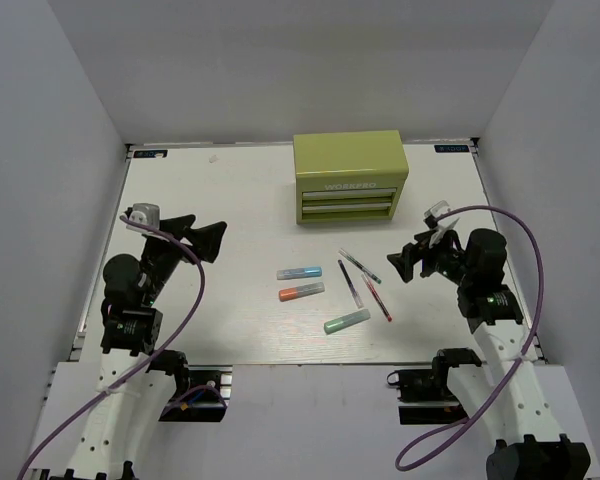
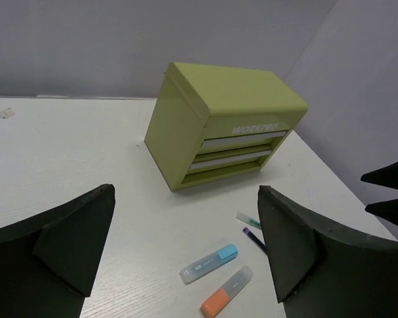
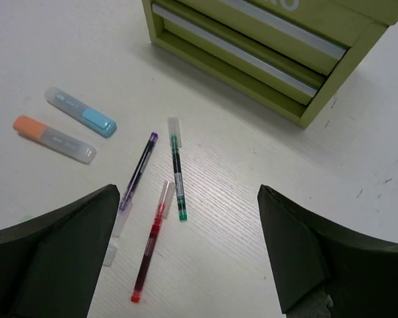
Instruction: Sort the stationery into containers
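A green WORKPRO drawer box (image 1: 350, 165) stands at the back of the table, its drawers (image 2: 237, 158) apparently closed. In front of it lie a blue highlighter (image 1: 299, 272), an orange highlighter (image 1: 301, 291) and a green highlighter (image 1: 347, 321). To their right are a purple pen (image 3: 138, 171), a green pen (image 3: 178, 169) and a red pen (image 3: 152, 242), all flat on the table. My left gripper (image 1: 208, 230) hangs open at the left, well away from the stationery. Open and empty too, my right gripper (image 1: 404, 262) is just right of the pens.
Bare white table (image 1: 230, 190) surrounds the stationery, with wide free room at the left and some at the right of the box. Grey walls (image 1: 280, 60) enclose the back and sides. Purple cables (image 1: 540, 290) run along both arms.
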